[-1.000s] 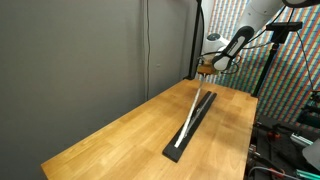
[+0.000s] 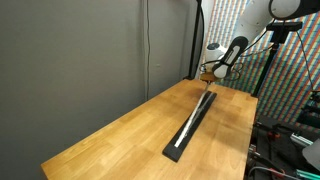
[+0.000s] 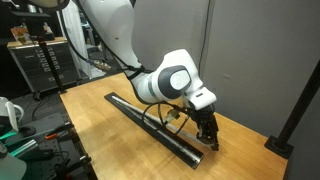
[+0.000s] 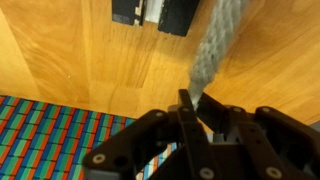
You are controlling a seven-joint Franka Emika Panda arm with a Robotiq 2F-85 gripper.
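A long black channel [image 2: 190, 128] lies on the wooden table, with a pale rope-like strip [image 2: 187, 127] along it. My gripper is shut on one end of this strip, low over the channel's far end in the first exterior view. Close up in the wrist view, the pale strip [image 4: 216, 45] looks woven and blurred, running from the fingertips toward the upper right. Part of the black channel [image 4: 178, 14] shows at the top there, with a light band down its middle. In the second exterior view, my gripper [image 3: 209, 144] is beside the channel's near end [image 3: 186, 152].
Bare wooden table [image 2: 110, 138] spreads widely to the left of the channel. A grey panel [image 2: 75, 70] stands behind the table. Colourful striped cloth [image 4: 45, 137] lies beyond the table edge in the wrist view.
My gripper has moved slightly down and to the right in the first exterior view. The held strip now runs closer to the black channel at its far end.
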